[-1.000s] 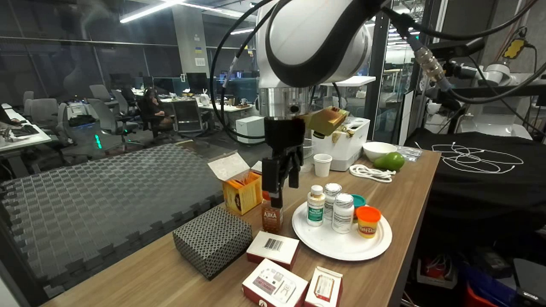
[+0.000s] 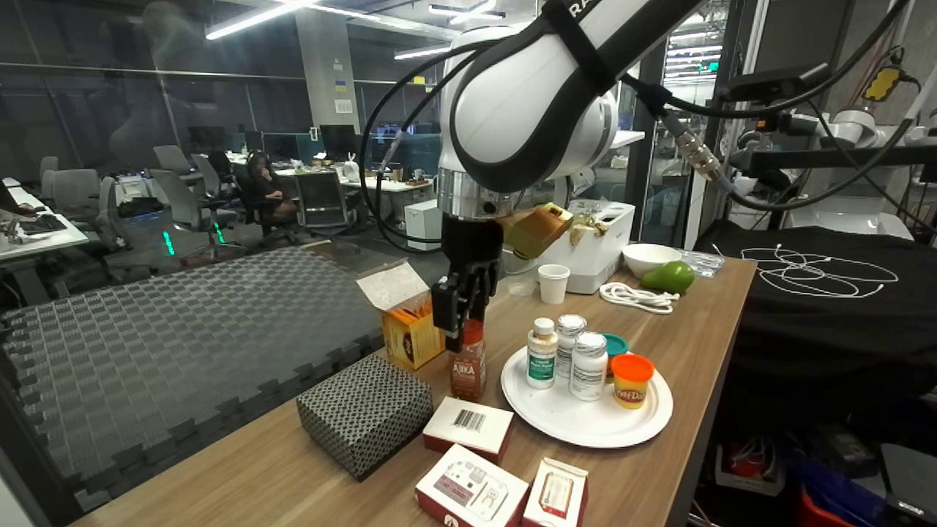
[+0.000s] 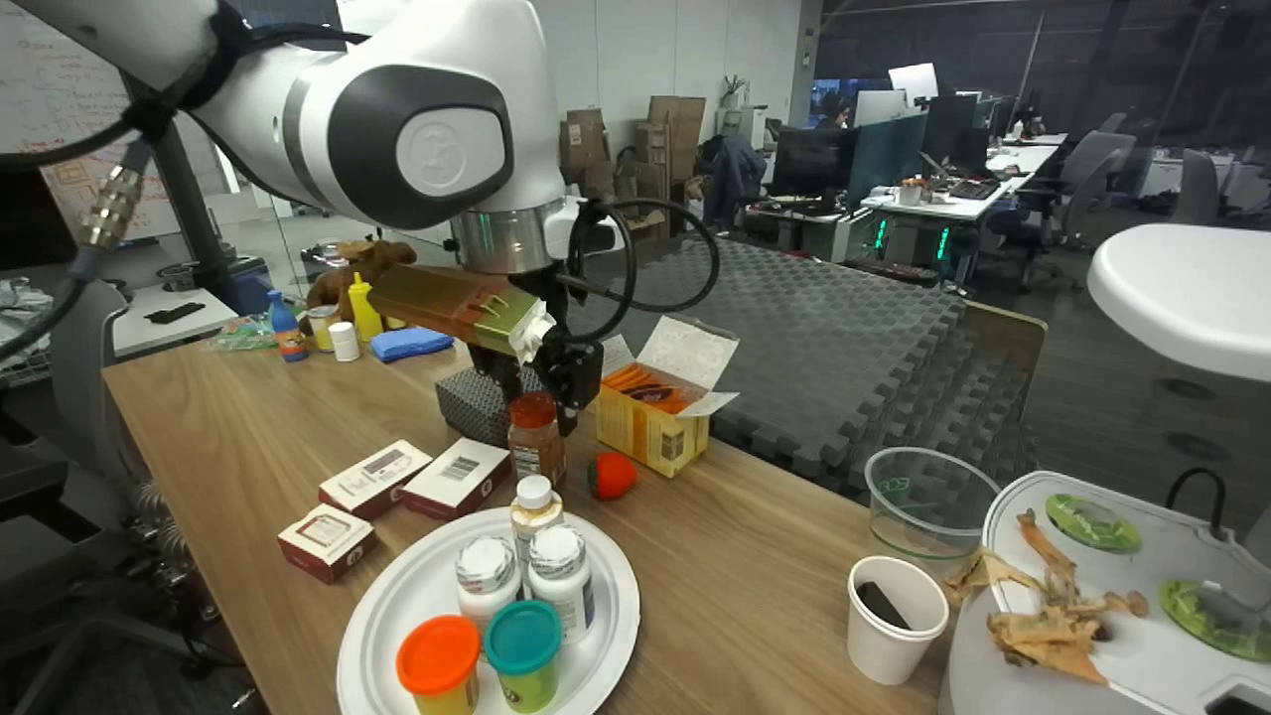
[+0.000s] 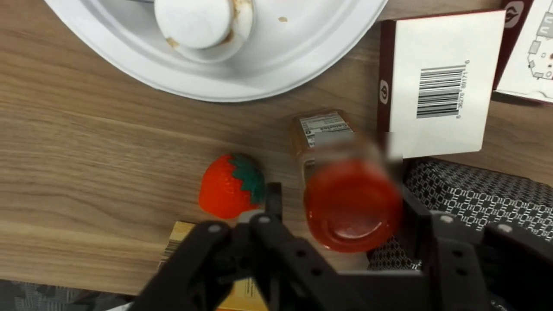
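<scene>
A spice bottle with a red cap [image 2: 467, 373] stands upright on the table, between the patterned dark box and the white plate. Around its cap is my gripper, pointing down, one finger on each side. In the wrist view the red cap [image 4: 353, 207] fills much of the space between the fingers, and a gap shows between it and the left finger. Contact on the right side is hard to make out. The fingers look part open. From exterior view 2, the cap [image 3: 532, 412] sits just below and between the fingers.
A toy strawberry [image 3: 613, 476] lies close beside the bottle. An open yellow box [image 2: 413, 332] and the patterned box [image 2: 364, 413] stand nearby. White-and-red boxes [image 2: 468, 426] lie in front. The plate [image 2: 606, 427] carries several bottles and tubs.
In exterior view 1 my gripper has shifted left and tilted a little, from beside the bottle's top to around its red cap. The bottle stands where it was.
</scene>
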